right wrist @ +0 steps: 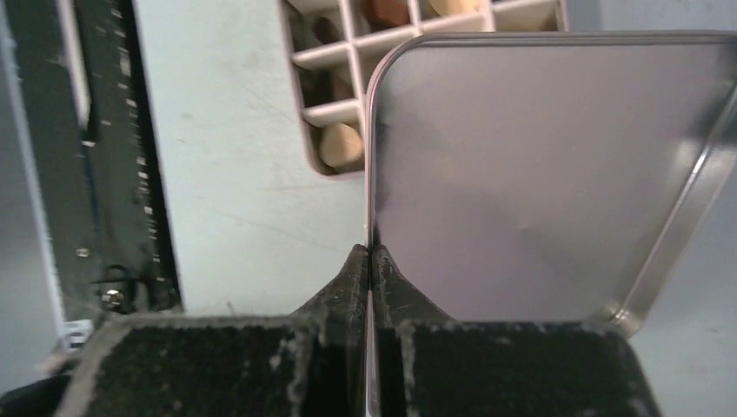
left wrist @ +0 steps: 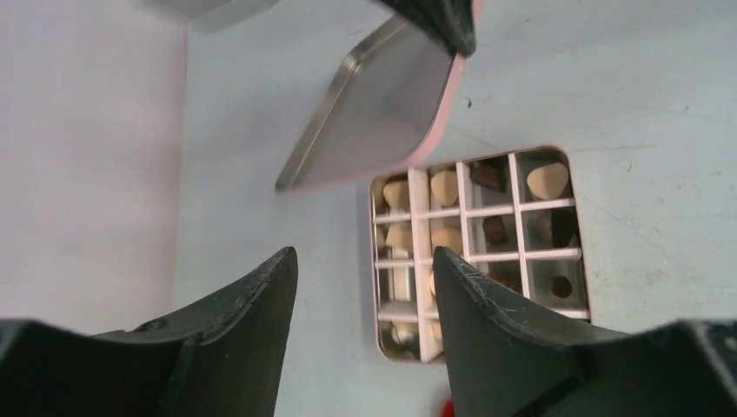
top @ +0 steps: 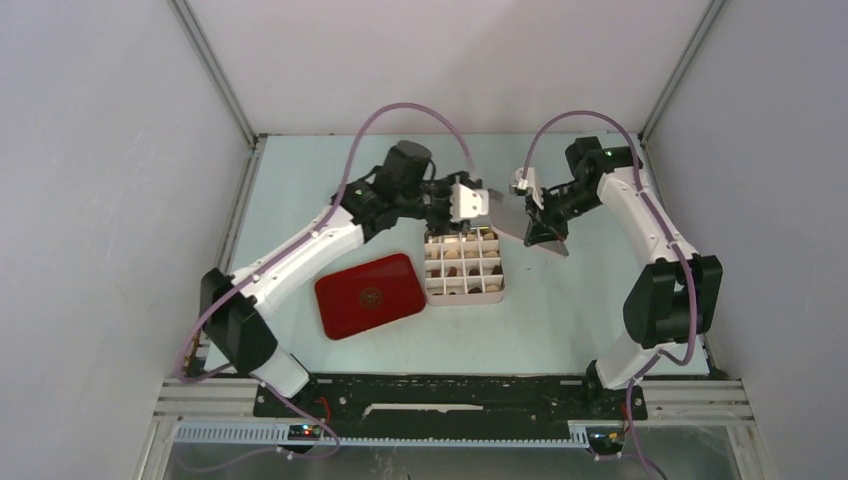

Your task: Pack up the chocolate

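Note:
A compartmented box of chocolates sits mid-table, its pieces pale and brown in white dividers. My right gripper is shut on the rim of the box's pink metal lid, grey inside, holding it tilted in the air right of the box. My left gripper hangs above the box's far side with its fingers apart and nothing between them; in the left wrist view the pink lid is beyond the box.
A red object lies left of the box. The table's front and right areas are clear. Both arms are high over the back half of the table.

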